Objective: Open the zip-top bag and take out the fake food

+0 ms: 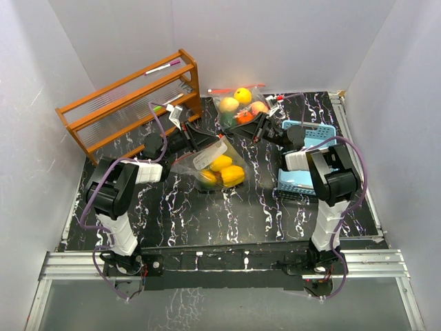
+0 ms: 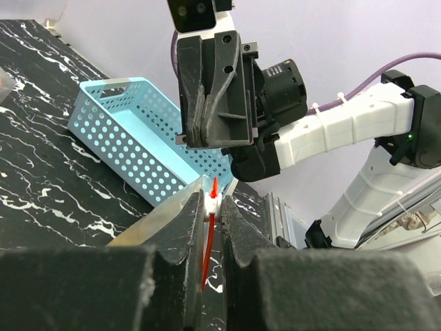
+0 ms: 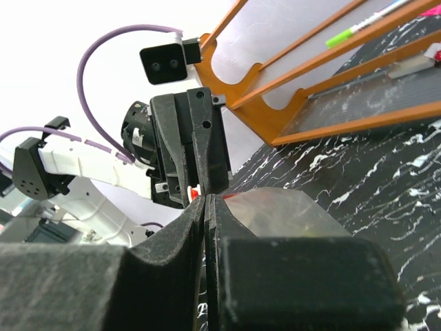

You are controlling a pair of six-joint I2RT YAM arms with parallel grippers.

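A clear zip top bag [image 1: 185, 165] with yellow fake food [image 1: 232, 174] inside lies at the centre, its top edge raised toward both grippers. My left gripper [image 1: 216, 138] is shut on the red zipper slider [image 2: 213, 189] at the bag's top, as its wrist view shows. My right gripper [image 1: 227, 129] faces it just to the right, shut; in the right wrist view its tips meet beside the red strip and translucent plastic, and what is between them is mostly hidden.
A blue basket [image 1: 296, 181] stands on the right. A wooden rack [image 1: 124, 92] with markers is at the back left. A second bag [image 1: 241, 102] of fake fruit lies at the back. The front of the table is clear.
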